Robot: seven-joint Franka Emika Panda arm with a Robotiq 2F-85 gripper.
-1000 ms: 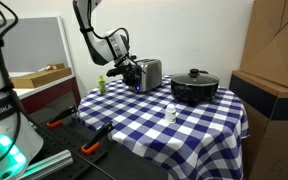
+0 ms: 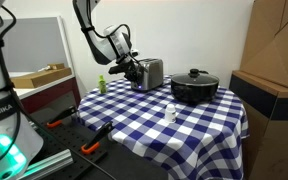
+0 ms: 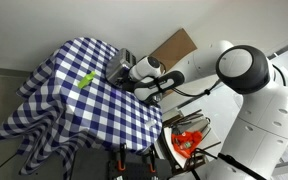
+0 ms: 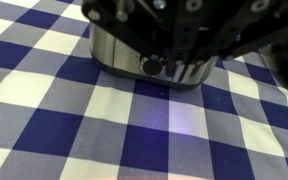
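Observation:
A silver toaster [image 2: 148,72] stands at the back of the table covered in a blue and white checked cloth [image 2: 174,130]. In the wrist view the lower front of the toaster [image 4: 112,52], with a round knob [image 4: 151,66], fills the top middle. My gripper [image 2: 136,75] is right at the toaster's front, and its tips are hard to make out against the dark parts there. The fingers look shut, with nothing seen between them. Whether the fingers touch the toaster cannot be made out. In exterior view 2 the arm covers part of the toaster [image 3: 116,68].
A black lidded pot [image 2: 194,88] sits right of the toaster, and a small white bottle stands nearer the front. A green bottle [image 2: 102,84] is at the left; it also shows as a green object [image 3: 87,79]. The front middle of the cloth is clear.
My gripper has shifted slightly at the toaster's front over the last second. The toaster, pot and both bottles look unmoved.

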